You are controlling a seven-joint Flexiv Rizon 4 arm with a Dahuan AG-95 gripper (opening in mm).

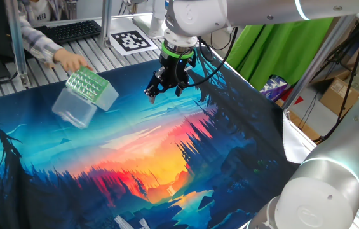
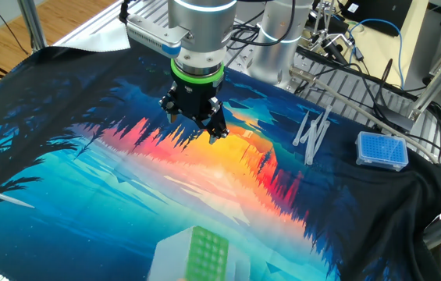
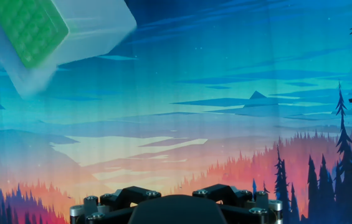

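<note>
My gripper (image 1: 164,94) hangs above the mat, its fingers spread apart with nothing between them; in the second exterior view the gripper (image 2: 194,126) is over the orange and pink part of the print. A clear box with a green rack (image 1: 88,85) is held tilted over the mat's far-left edge, its transparent lid (image 1: 74,109) open. A person's hand (image 1: 72,60) touches the green rack's top edge. In the wrist view the green rack (image 3: 29,28) appears blurred at the upper left, well away from the fingers.
Beside the robot base lie several pale tubes (image 2: 312,136) and a clear box with a blue rack (image 2: 382,148). Another thin tube (image 2: 3,195) lies alone at the left. The mat's middle is clear. A person's arm (image 1: 36,41) reaches in over the table edge.
</note>
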